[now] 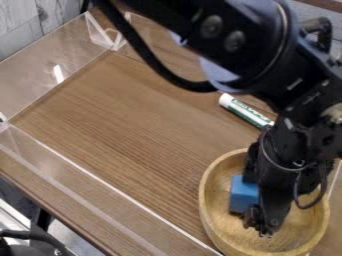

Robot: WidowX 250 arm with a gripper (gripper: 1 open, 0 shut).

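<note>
A blue block (243, 191) sits inside a round tan bowl (222, 222) at the lower right. My black gripper (267, 205) is down in the bowl at the block's right side, open, its fingers partly hiding the block and each other.
A white and green cylindrical item (243, 110) lies on the wooden table (114, 140) above the bowl. The table's left and middle are clear, bordered by clear plastic walls along the left and front.
</note>
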